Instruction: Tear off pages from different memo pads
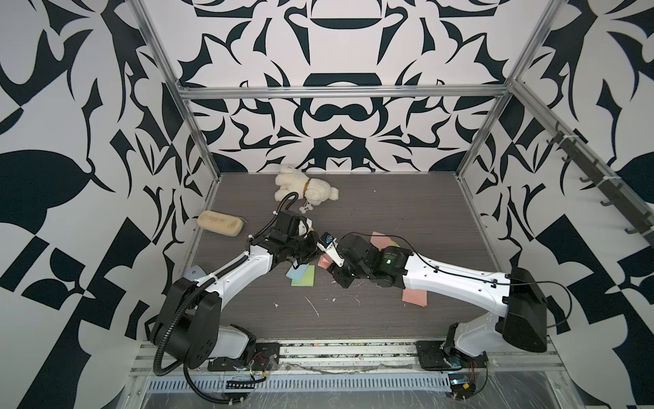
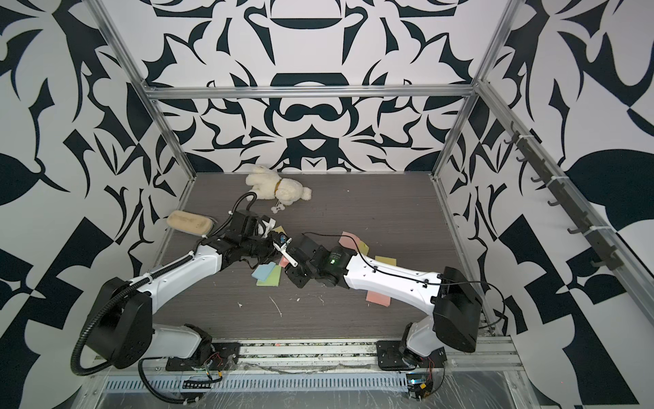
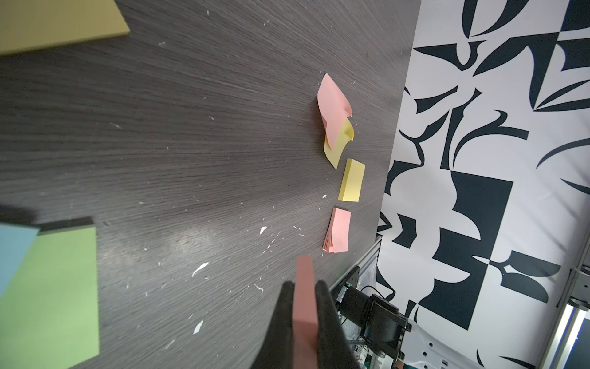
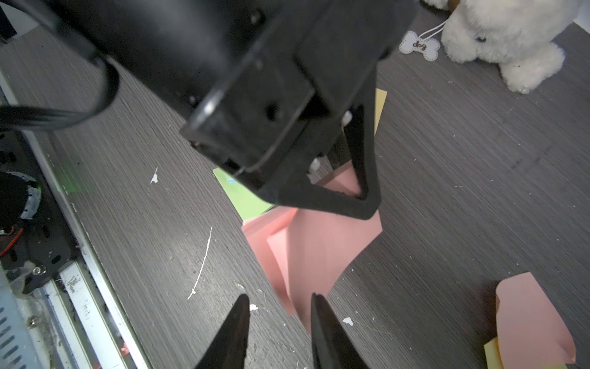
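Note:
A pink memo pad hangs above the table, its sheets spread apart at the lower end. My left gripper is shut on it; the pink edge shows between the dark fingers. Just below, my right gripper is part open, its two fingers apart around the pad's lower tip, without a visible grip. Green, blue and yellow pads lie on the table. To the right are a second pink pad, a small yellow pad, and a loose pink sheet over a yellow sheet.
A white plush dog lies at the back left, with a bone-shaped tag beside it. The tan oblong block sits by the left wall. Both arms meet near the middle; the back right of the table is clear.

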